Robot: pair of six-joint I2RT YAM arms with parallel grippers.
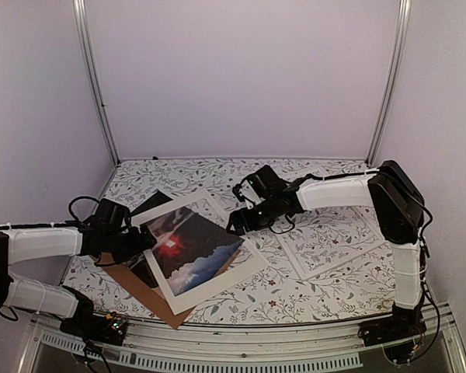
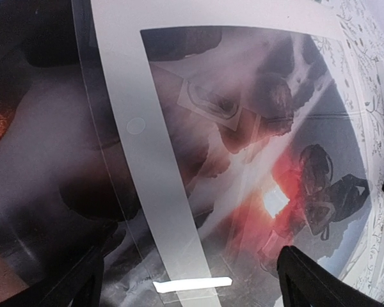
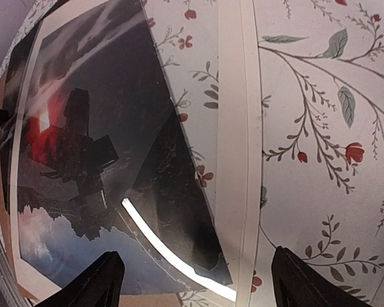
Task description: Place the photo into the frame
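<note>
The photo [image 1: 190, 252], dark clouds with a red glow, lies under a white frame [image 1: 225, 280] at the table's left, over a brown board [image 1: 167, 314]. My left gripper [image 1: 144, 239] is open above the frame's left side; in the left wrist view its fingers straddle the border [image 2: 160, 185] with nothing held. My right gripper [image 1: 237, 221] stands open over the frame's right side; in the right wrist view the right border [image 3: 238, 160] runs up between and beyond its fingers, with glossy photo to the left.
A second, pale frame [image 1: 326, 264] lies at the table's right, beneath the right arm. The back strip and front right of the patterned table [image 1: 373, 295] are clear. Walls bound the back and sides.
</note>
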